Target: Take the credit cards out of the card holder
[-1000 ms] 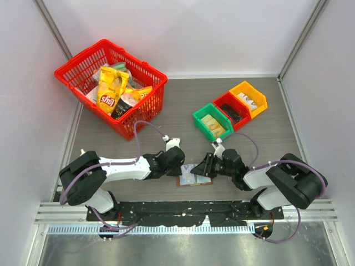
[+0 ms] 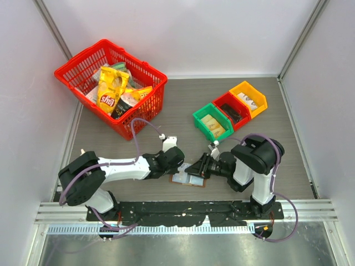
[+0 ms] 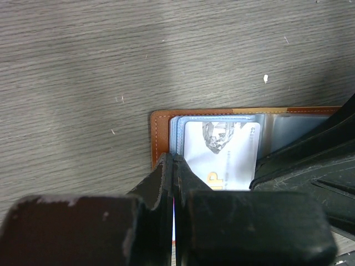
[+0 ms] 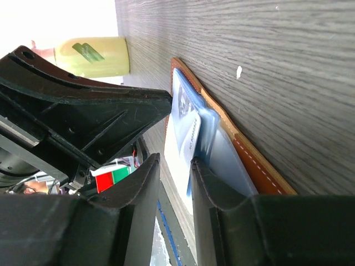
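An open brown card holder (image 3: 160, 127) with clear sleeves lies on the table, a white card (image 3: 221, 155) in its top sleeve. In the left wrist view my left gripper is shut at the holder's left edge, on or against the sleeves, with nothing clearly between its fingertips. My right gripper reaches over the holder from the right, part open, its fingertips at the card and sleeve. In the top view (image 2: 187, 174) both grippers partly cover the holder.
A red basket (image 2: 150, 72) of snack bags stands at the back left. Green (image 2: 199, 119), red and yellow bins (image 2: 260, 105) stand at the back right. The grey table between them is clear.
My right gripper and arm have moved left, the upper arm swinging inward. The holder has shifted slightly left, and my left gripper has moved a little.
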